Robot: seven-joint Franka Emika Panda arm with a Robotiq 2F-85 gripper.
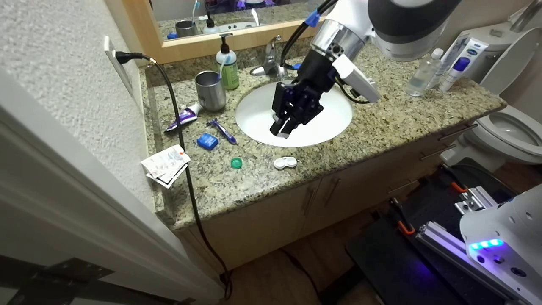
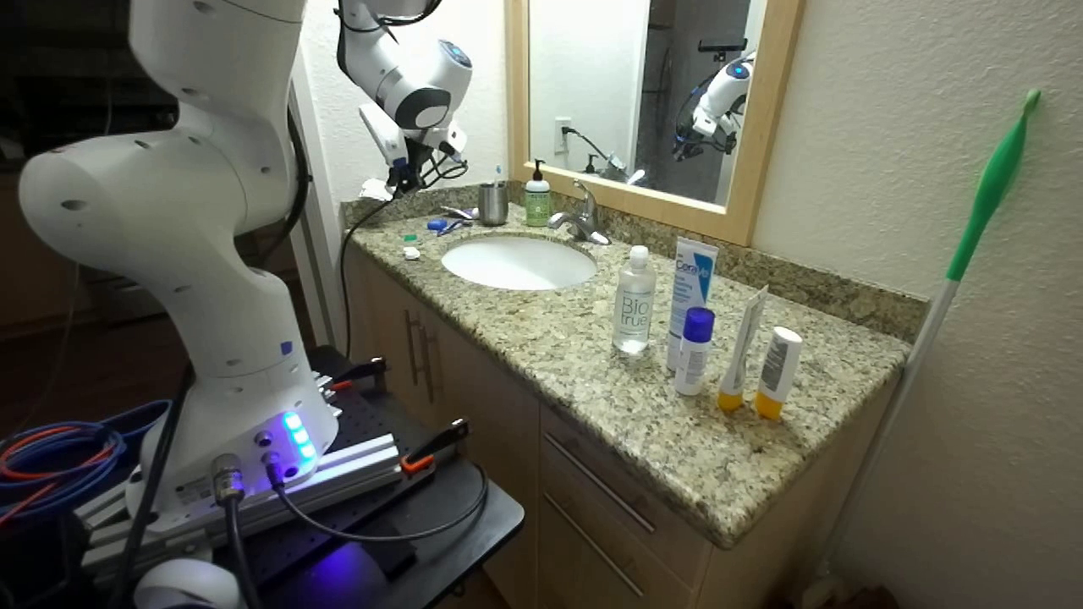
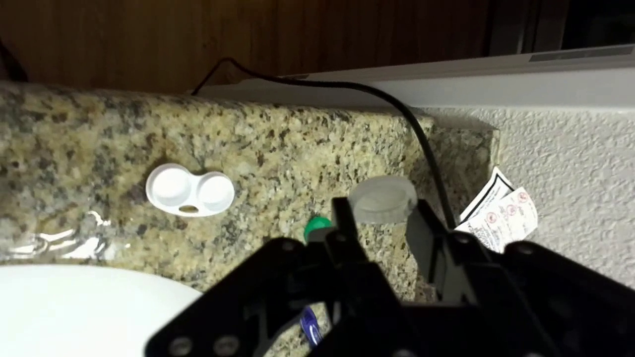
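Note:
A white round cap [image 3: 382, 200] sits between the fingertips of my gripper in the wrist view, with the fingers shut on it. In exterior view 1 the gripper [image 1: 280, 131] hangs in the air, seen against the sink basin. A white contact lens case [image 3: 190, 190], its two wells uncovered, lies on the counter near the front edge. The green cap [image 1: 236, 162] rests on the granite to the left of the case in exterior view 1; my finger partly hides it in the wrist view.
Left of the sink [image 1: 254, 114] are a blue box [image 1: 207, 141], a purple razor [image 1: 222, 131], a toothpaste tube [image 1: 183, 117] and a metal cup [image 1: 211, 91]. A black cable [image 1: 189, 178] hangs over the counter's left end. Bottles and tubes stand on the right.

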